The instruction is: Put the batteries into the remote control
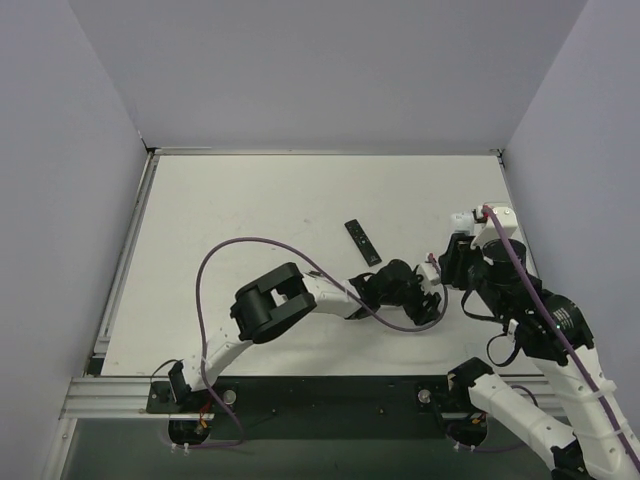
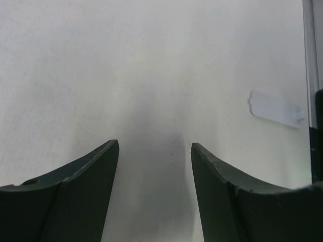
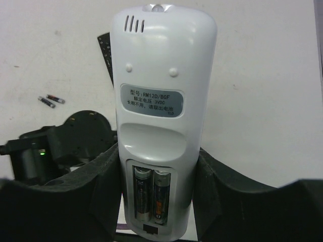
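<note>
My right gripper (image 1: 455, 255) is shut on a white remote control (image 3: 164, 60), held upright in the right wrist view with its back showing; two batteries (image 3: 151, 195) sit in its open compartment. Two loose batteries (image 3: 50, 101) lie on the table at the left of that view. My left gripper is open over bare table, with nothing between its fingers. A pale rectangular piece (image 2: 275, 108), perhaps the battery cover, lies to its right in the left wrist view.
A dark remote-like object (image 1: 362, 242) lies mid-table. The white table (image 1: 230, 200) is clear at left and back, bounded by metal rails and grey walls.
</note>
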